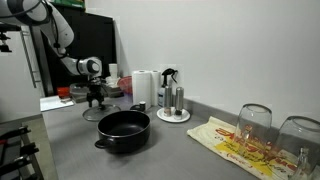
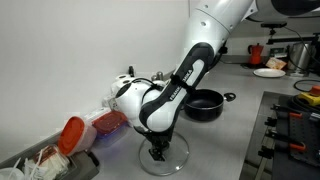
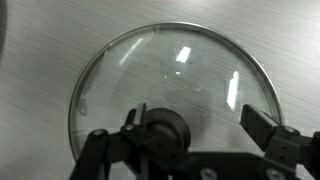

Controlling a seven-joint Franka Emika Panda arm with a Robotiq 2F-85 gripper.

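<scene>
A clear glass lid with a metal rim and a round black knob lies flat on the grey table. In the wrist view my gripper hangs low over it with its fingers wide apart, the knob between them and closer to the left one. From the side, the gripper is right at the middle of the lid; whether a finger touches the knob I cannot tell. The black pot stands uncovered on the table, nearer exterior view 1's camera than the lid.
Behind the pot a white plate carries bottles and grinders, with paper towel rolls further along the wall. Upturned glasses stand near a patterned cloth. A red bowl is near the lid.
</scene>
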